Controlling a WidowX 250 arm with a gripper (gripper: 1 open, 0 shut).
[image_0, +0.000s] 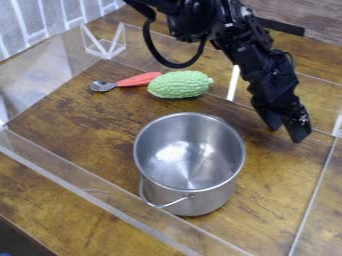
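Observation:
A black robot arm reaches in from the top, its gripper (289, 122) low over the wooden table at the right, open, with nothing visible between its fingers. To its lower left stands a steel pot (189, 160) with a wire handle. A green bumpy vegetable (179, 85) lies behind the pot, beside a spoon (132, 80) with a red handle.
Clear plastic panels border the wooden table (74, 140) on the left and right. Bare wood lies left of the pot and below the gripper. A white strip stands upright behind the arm, right of the vegetable.

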